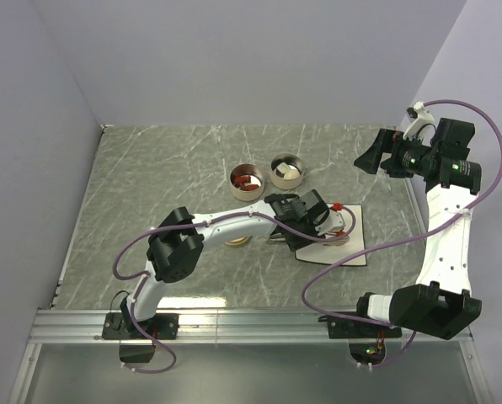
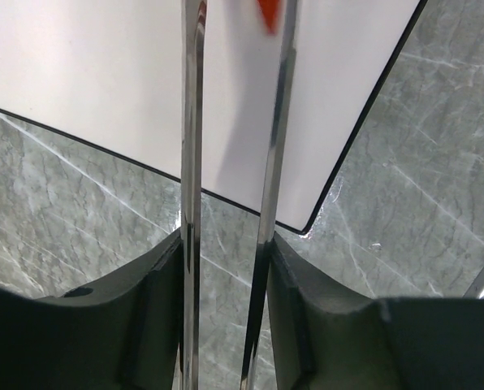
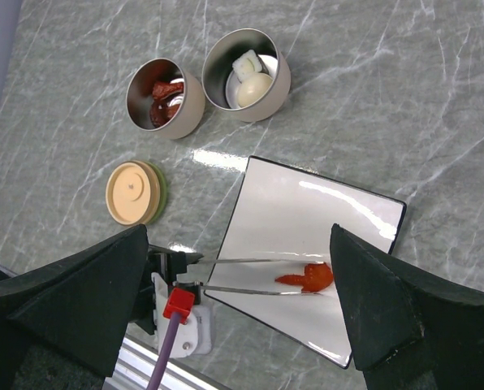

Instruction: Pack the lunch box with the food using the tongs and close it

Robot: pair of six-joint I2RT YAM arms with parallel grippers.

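My left gripper [image 1: 318, 236] is low over the white board [image 3: 291, 203], its long metal fingers part open. An orange-red piece of food lies between or just beneath the fingertips, blurred in the left wrist view; whether they touch it is unclear. My right gripper [image 1: 381, 151] hangs open and empty above the right side of the table. A steel bowl [image 3: 144, 114] holds red-brown pieces; another bowl [image 3: 274, 89] holds pale food, an egg-like piece and a cube.
Stacked round lids [image 3: 130, 193], tan and green, lie left of the board, partly behind my left arm in the top view. The left of the marble table [image 1: 141, 168] is otherwise clear.
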